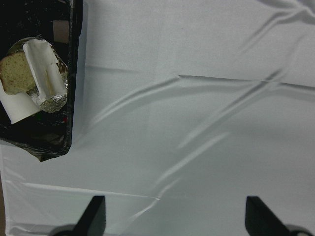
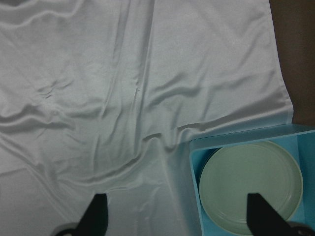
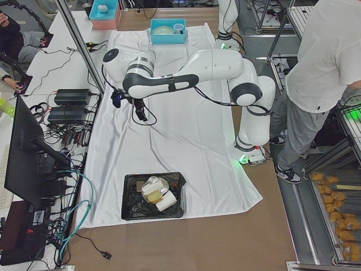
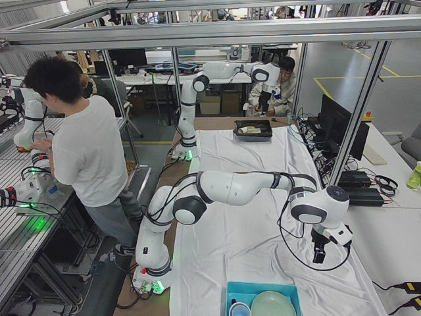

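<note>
A black tray [image 3: 132,206] [image 1: 68,132] holds a bread slice [image 1: 15,73], crumpled foil [image 1: 53,102] and white paper-like pieces [image 1: 45,66]. My left gripper is over the white cloth beside it, open with nothing between its fingers. At the other end, a blue bin [image 3: 167,39] [image 2: 196,147] holds a pale green plate [image 2: 250,179] and, in the camera views, a cup [image 4: 240,309]. My right gripper is open above the cloth and the bin's near side, empty.
The white cloth [image 3: 163,141] is mostly clear between tray and bin. A monitor [image 3: 31,158], cables and black boxes line one side. A person in white [image 4: 85,151] stands on the other side by a metal frame.
</note>
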